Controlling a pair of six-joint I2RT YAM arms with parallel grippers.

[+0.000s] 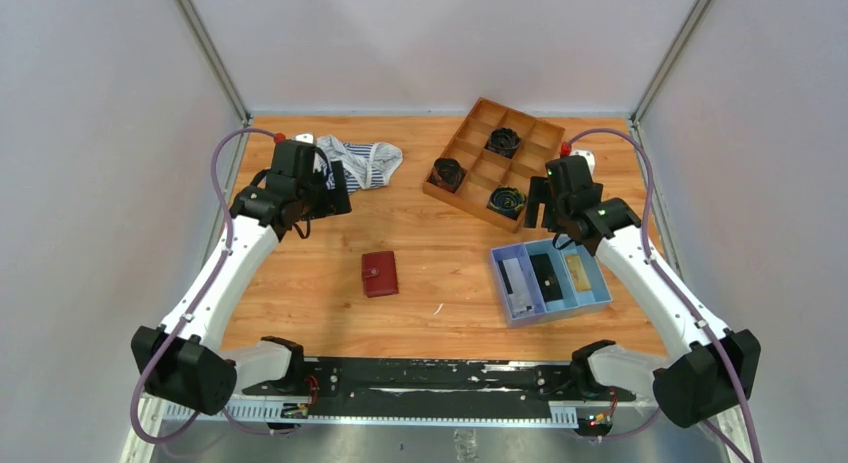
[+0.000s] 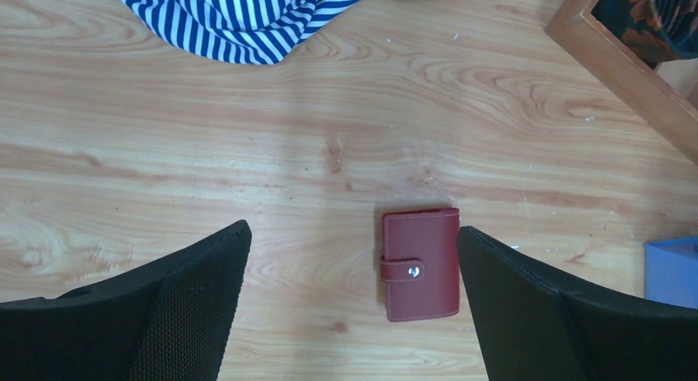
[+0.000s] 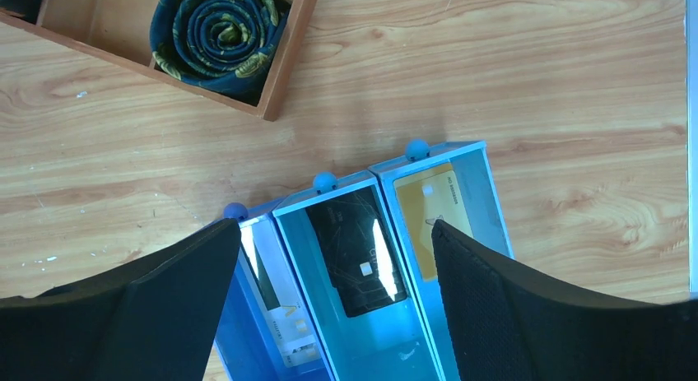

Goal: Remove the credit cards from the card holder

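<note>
A dark red card holder (image 1: 379, 274) lies on the table left of centre; its snap strap (image 2: 403, 271) is fastened in the left wrist view, so anything inside is hidden. My left gripper (image 1: 343, 188) hovers above and behind it, open and empty, with the holder lower down near its right finger (image 2: 527, 311). Cards rest in blue trays: a pale one (image 3: 292, 332) on the left, black cards (image 3: 355, 249) in the middle and a gold card (image 3: 428, 208) on the right. Over these trays, my right gripper is open with nothing between its fingers.
At the back, a wooden divided box (image 1: 478, 163) holds several rolled dark items. A striped cloth (image 1: 370, 165) lies behind the left gripper. Between the card holder and the blue trays (image 1: 560, 311) the table is clear apart from a tiny white scrap (image 1: 438, 308).
</note>
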